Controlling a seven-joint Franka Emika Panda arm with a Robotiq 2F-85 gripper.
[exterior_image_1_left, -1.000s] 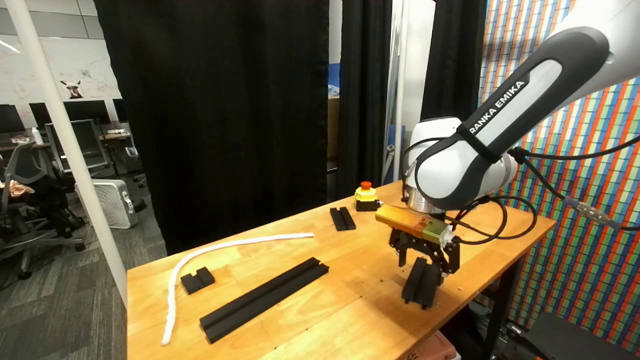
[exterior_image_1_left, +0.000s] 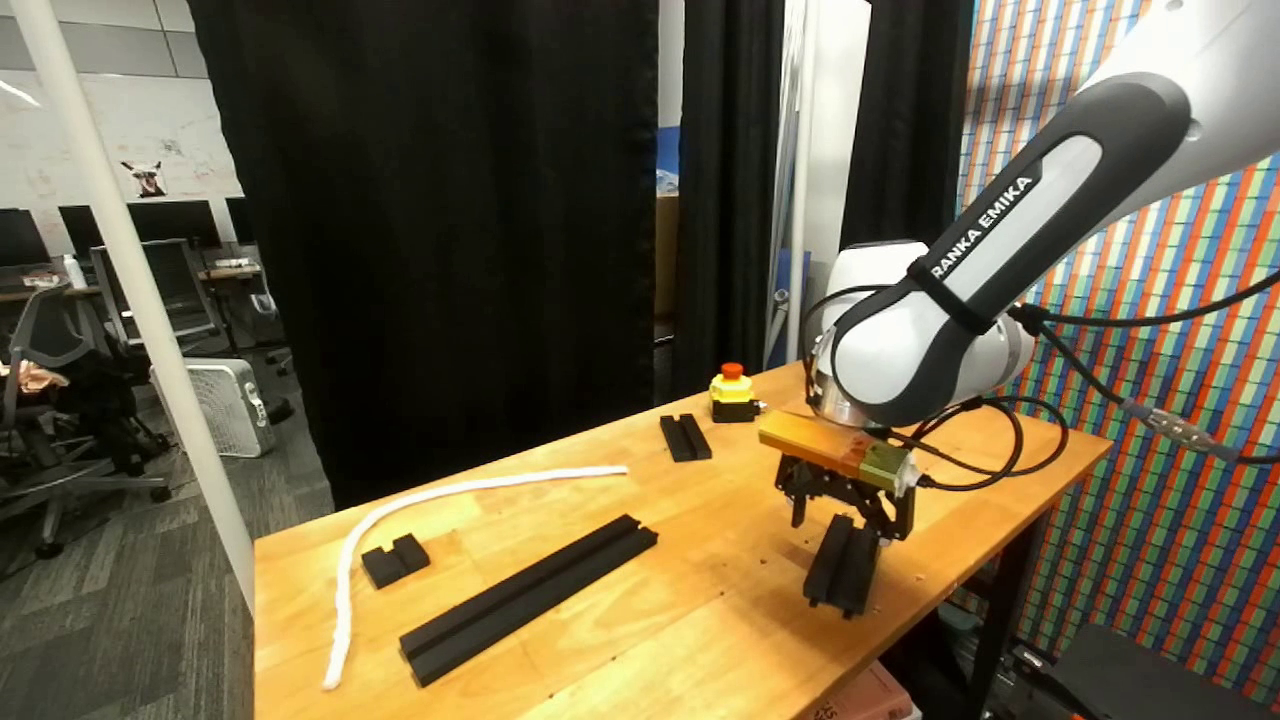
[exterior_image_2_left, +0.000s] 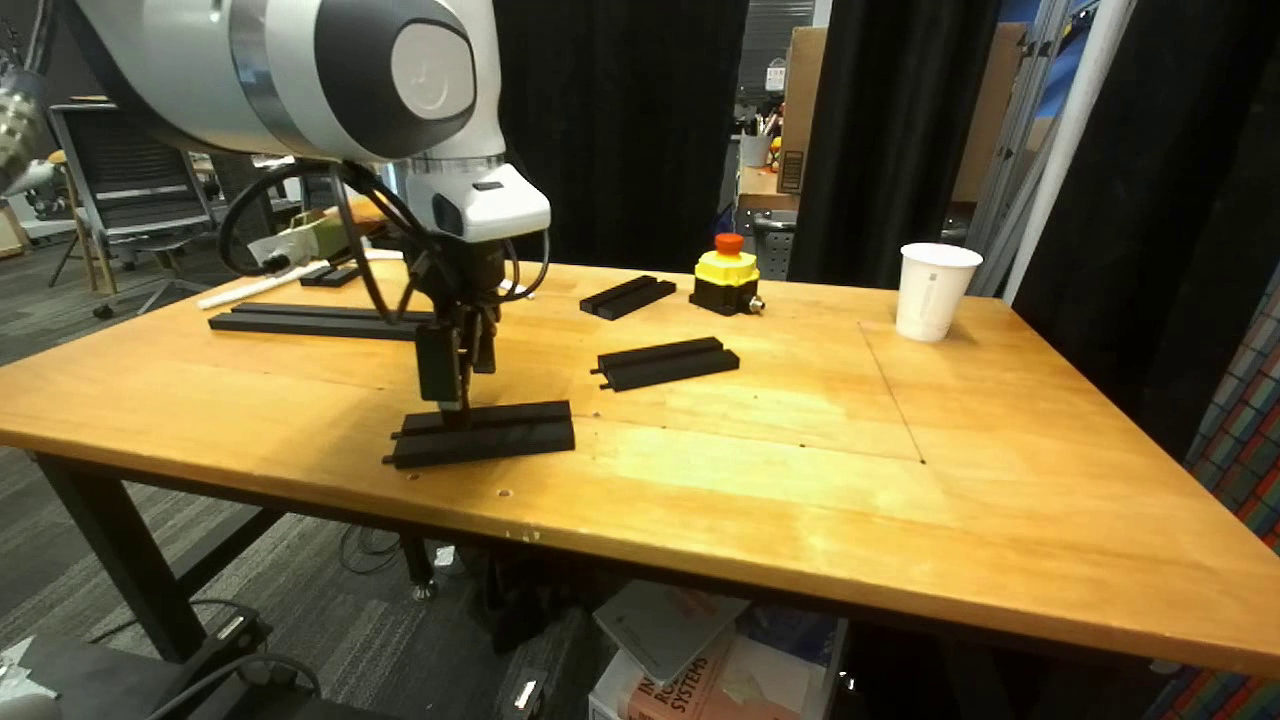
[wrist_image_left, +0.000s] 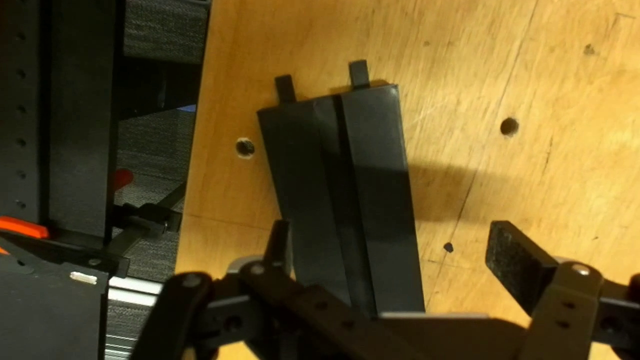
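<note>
Lying on the table near its edge is a black grooved block (wrist_image_left: 373, 186) with two small pegs at one end, also seen as a grooved block (exterior_image_2_left: 492, 439) in exterior view 2. My gripper is open above it, one finger (wrist_image_left: 277, 249) close to the block's left side and the other finger (wrist_image_left: 516, 264) off to the right over bare wood. Whether the left finger touches the block cannot be told. In exterior view 1 the gripper (exterior_image_1_left: 849, 518) hangs low over the far end of the same block (exterior_image_1_left: 843, 570).
A long grooved block (exterior_image_1_left: 528, 596), a short one (exterior_image_1_left: 396, 559) and another block (exterior_image_1_left: 685, 438) lie apart, along with a pegged block (exterior_image_2_left: 668, 364). A white cord (exterior_image_1_left: 456, 485) curves across the table. An emergency stop (exterior_image_2_left: 727, 276) and paper cup (exterior_image_2_left: 936, 292) stand farther back.
The arm and gripper have shifted and turned slightly above the block. The gripper remains open, and the blocks lie where they were.
</note>
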